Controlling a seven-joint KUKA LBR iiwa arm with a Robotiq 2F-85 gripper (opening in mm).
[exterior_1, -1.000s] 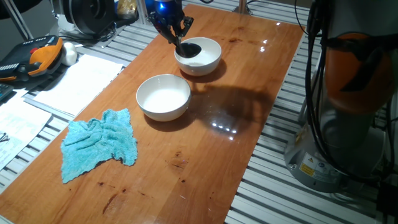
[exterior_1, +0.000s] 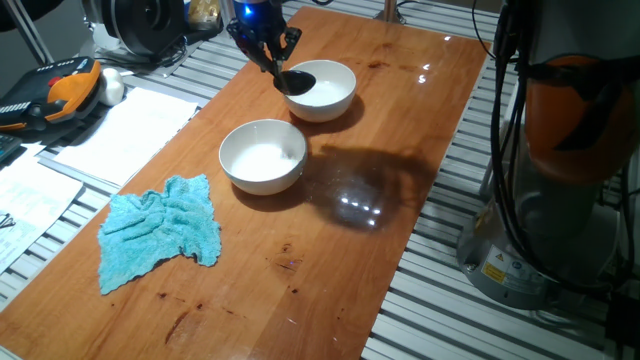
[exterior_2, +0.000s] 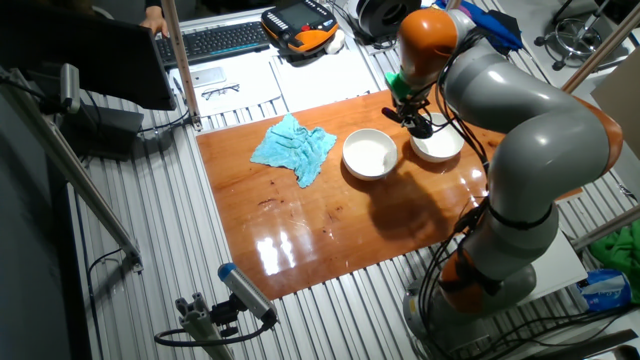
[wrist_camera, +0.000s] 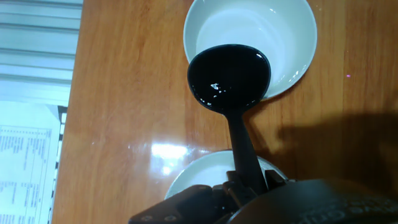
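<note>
A black ladle (wrist_camera: 229, 78) is held by its handle, with my gripper shut on it. Its round head, showing a few bright glints, overlaps the left rim of the far white bowl (exterior_1: 328, 92) in exterior view 1. I cannot tell how high above that rim it hangs. The near white bowl (exterior_1: 263, 158) stands apart from the far one on the wooden table. In the wrist view, part of a bowl (wrist_camera: 205, 173) shows under the handle and fingers. No contents can be made out in either bowl.
A crumpled turquoise cloth (exterior_1: 160, 230) lies on the wooden table (exterior_1: 290, 300), left of the near bowl. Papers (exterior_1: 130, 140) and an orange-black device (exterior_1: 50, 95) sit beyond the left edge. The table's near end is bare.
In exterior view 1 my gripper and the ladle have shifted slightly left, so the ladle head now sits farther out over the far bowl's left rim. Bowls and cloth are unmoved.
</note>
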